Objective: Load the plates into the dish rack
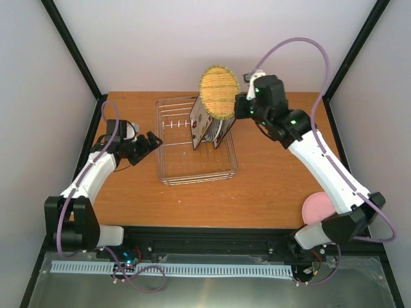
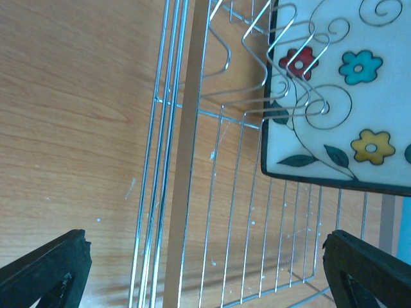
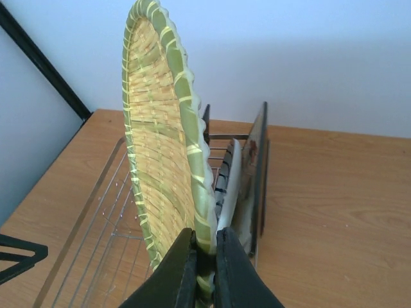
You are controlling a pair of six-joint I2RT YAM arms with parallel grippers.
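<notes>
My right gripper is shut on the rim of a round woven plate (image 1: 218,90), held upright above the back right of the wire dish rack (image 1: 196,174). Two square floral plates (image 2: 334,96) and round plates between them (image 3: 228,179) stand in the rack's right half. My left gripper (image 1: 151,142) is open at the rack's left side; in the left wrist view its fingers straddle empty space over the wires.
A pink plate (image 1: 317,206) lies at the table's front right, partly under the right arm. The wooden table (image 1: 128,199) is clear around the rack, and the rack's left half holds no plates.
</notes>
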